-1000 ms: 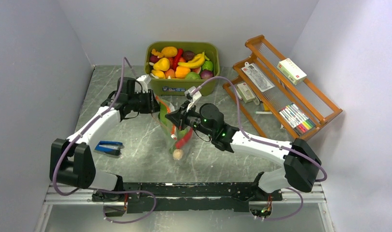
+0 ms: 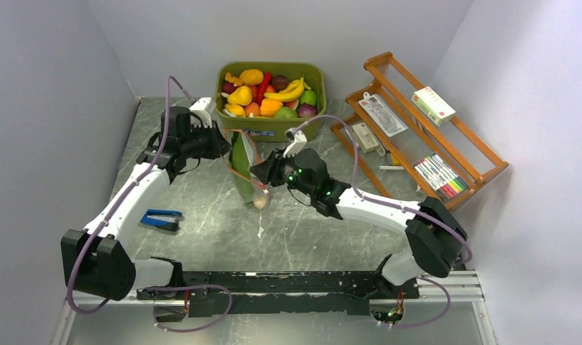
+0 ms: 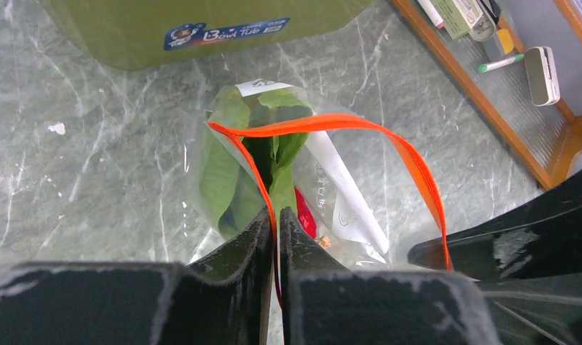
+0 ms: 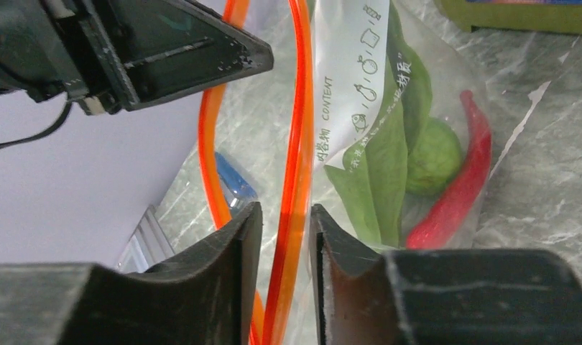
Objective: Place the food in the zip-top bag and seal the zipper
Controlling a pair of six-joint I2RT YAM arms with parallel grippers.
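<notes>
The zip top bag (image 2: 241, 165) stands between the grippers, orange zipper edges (image 3: 417, 165) parted, with leafy greens (image 3: 223, 158), a red pepper (image 4: 446, 208) and a round green item (image 4: 432, 158) inside. My left gripper is shut on the bag's orange edge, at the bag's far-left side in the top view. My right gripper, on the bag's right, is part open, with an orange zipper strip (image 4: 295, 172) lying between or just behind its fingers; whether it grips it is not clear.
A green tub (image 2: 266, 128) of produce stands behind the bag. A tilted wooden rack (image 2: 482, 165) with boxes and markers is at the right. A blue and black stapler (image 2: 159, 221) lies at the left; the front of the table is mostly clear.
Since a second ago, the left gripper has moved up and back; the bag has drawn up with it. The right arm has shifted slightly back.
</notes>
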